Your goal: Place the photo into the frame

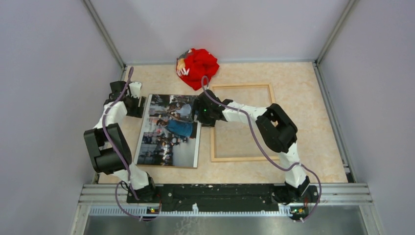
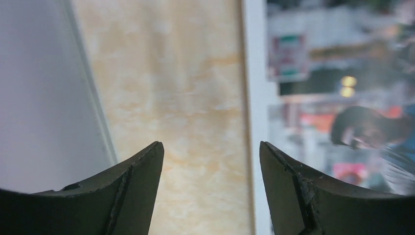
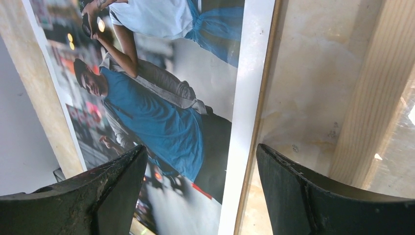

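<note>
The photo (image 1: 166, 137), a print of people with white borders, lies flat on the left of the board. To its right is the empty light wooden frame (image 1: 243, 158). My left gripper (image 1: 141, 106) is just off the photo's upper left edge; in the left wrist view its fingers stand apart over bare board beside the white border (image 2: 257, 98), nothing between them. My right gripper (image 1: 196, 110) is low at the photo's right edge; in the right wrist view its open fingers straddle part of the photo, one beside the white border (image 3: 244, 107), next to the frame's wooden bar (image 3: 367, 98).
A red cloth (image 1: 198, 66) with printing lies at the back centre. The board (image 1: 308, 112) is clear right of the frame. Walls enclose the left, back and right sides.
</note>
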